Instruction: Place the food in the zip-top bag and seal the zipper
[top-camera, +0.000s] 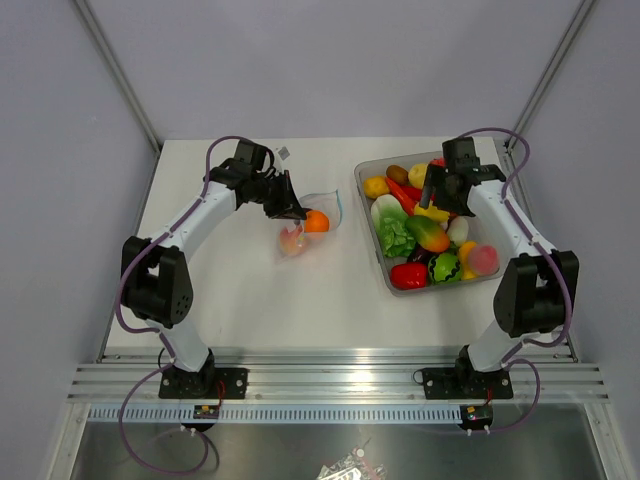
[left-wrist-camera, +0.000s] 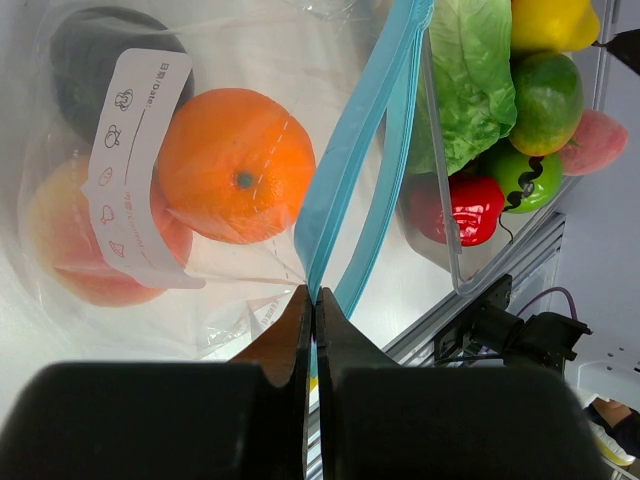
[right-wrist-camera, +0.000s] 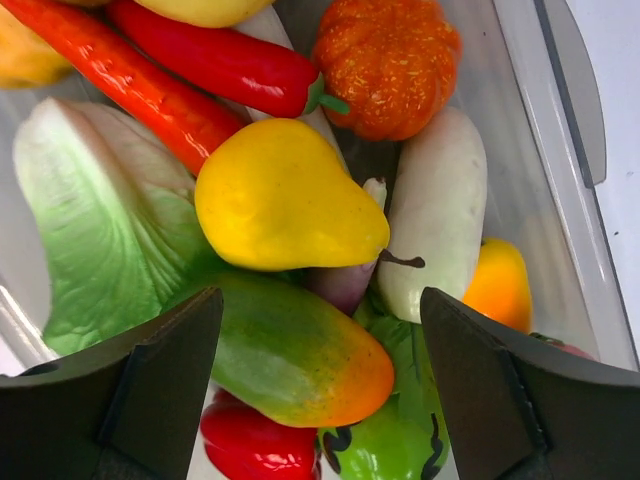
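The zip top bag (left-wrist-camera: 80, 260) lies on the table holding an orange (left-wrist-camera: 235, 160), a peach and a dark item behind the label. My left gripper is shut on the blue zipper edge (left-wrist-camera: 350, 150) of the bag. My right gripper hangs open over the tray, above a yellow pear (right-wrist-camera: 280, 190), a papaya (right-wrist-camera: 290, 350), a pale long vegetable (right-wrist-camera: 435, 210) and an orange pumpkin (right-wrist-camera: 385, 70), with nothing between its fingers.
The grey tray (top-camera: 372, 170) on the right is full of produce: lettuce (top-camera: 396, 237), red pepper (top-camera: 408, 277), watermelon-like item (top-camera: 443, 267), peach and others. The table's near and left parts are clear.
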